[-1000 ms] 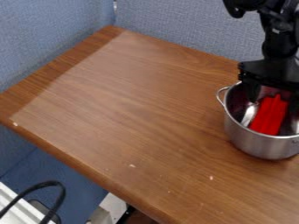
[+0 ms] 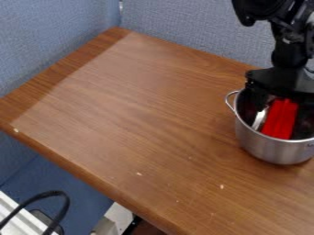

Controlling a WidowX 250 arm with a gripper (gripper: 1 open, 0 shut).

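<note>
My black gripper (image 2: pixel 276 92) is lowered from above into a steel pot (image 2: pixel 273 147) at the right side of the table. Inside the pot lies a red object (image 2: pixel 280 118), with a silvery piece beside it at the left. The gripper's fingertips are mostly hidden or dark against the pot's interior, so their exact hold on anything is unclear.
The wooden table (image 2: pixel 135 110) is bare across its left and middle. Padded grey-blue walls border it at the back and left. A black cable (image 2: pixel 50 195) and white items lie off the table at the lower left.
The gripper has shifted slightly within the pot, and the red object appears moved a little to the left. The pot stays about where it was.
</note>
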